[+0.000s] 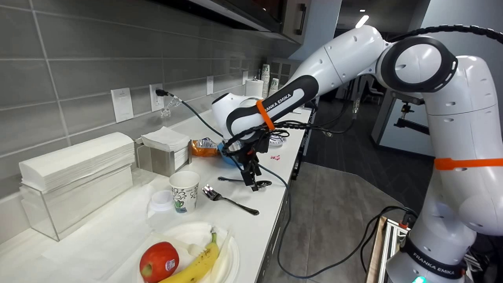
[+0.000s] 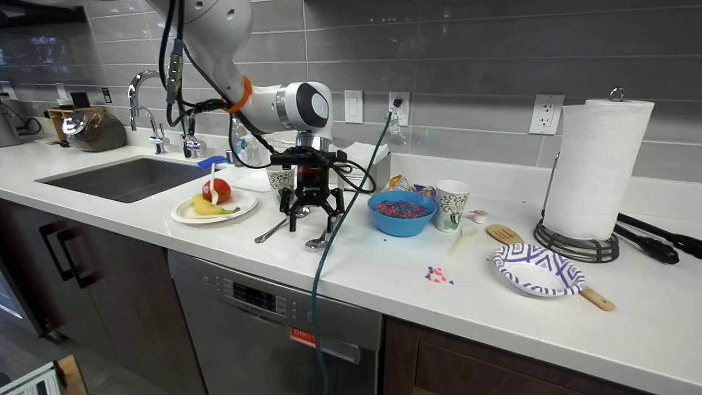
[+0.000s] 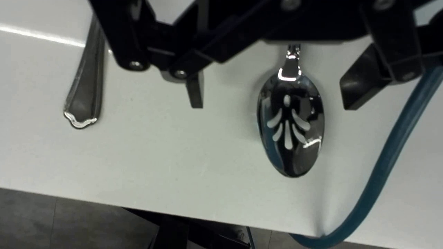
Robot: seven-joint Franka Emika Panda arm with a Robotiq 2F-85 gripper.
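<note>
My gripper is open above the counter, fingers pointing down, with nothing held between them. A slotted metal spoon [image 3: 290, 124] lies in the gap between the two fingers in the wrist view, nearer the right one; its handle runs up beneath the gripper body. To the left, the handle end of a serving fork [image 3: 86, 93] rests on the counter. In exterior view 1 the whole fork [image 1: 231, 201] shows, tines toward the wall, while the gripper partly covers the spoon [image 1: 264, 183].
A teal cable [image 3: 384, 166] hangs close by the right finger and over the counter edge. The blue bowl [image 2: 402, 226] and a paper cup [image 2: 451, 207] stand to the right; a plate [image 2: 246, 205] with fruit sits left. Bare counter [image 2: 368, 276] lies in front.
</note>
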